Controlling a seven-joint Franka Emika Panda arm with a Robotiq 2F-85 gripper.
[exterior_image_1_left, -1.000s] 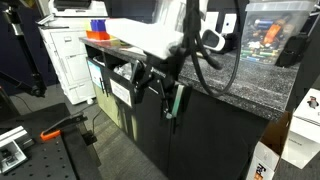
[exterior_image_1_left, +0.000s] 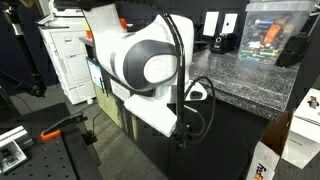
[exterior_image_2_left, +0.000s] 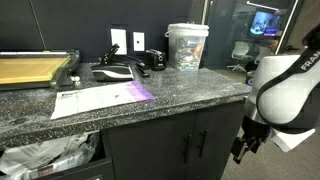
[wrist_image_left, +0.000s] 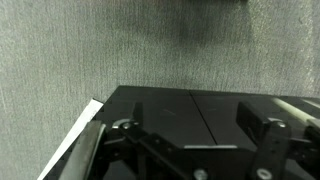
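My gripper (exterior_image_1_left: 181, 136) hangs low in front of the dark cabinet (exterior_image_2_left: 150, 150) under the counter, below the countertop's level. In exterior view 2 the gripper (exterior_image_2_left: 243, 148) is to the right of the two door handles (exterior_image_2_left: 187, 148), apart from them in the picture. The wrist view shows the gripper's fingers (wrist_image_left: 95, 140) spread wide, with nothing held between them. Beyond them lie a black panel with a seam (wrist_image_left: 200, 118) and grey floor (wrist_image_left: 160, 50). Whether a finger touches the cabinet cannot be told.
On the speckled countertop (exterior_image_2_left: 215, 87) stand a clear bin (exterior_image_2_left: 186, 48), a black device (exterior_image_2_left: 112, 72) and a white sheet (exterior_image_2_left: 100, 98). An open drawer (exterior_image_2_left: 45, 160) holds plastic bags at the left. White boxes (exterior_image_1_left: 300, 135) stand at the right. Carpet before the cabinet is clear.
Over the last second the arm has come down, taking the gripper from about mid-cabinet height to lower in exterior view 1. The counter items and boxes have stayed put.
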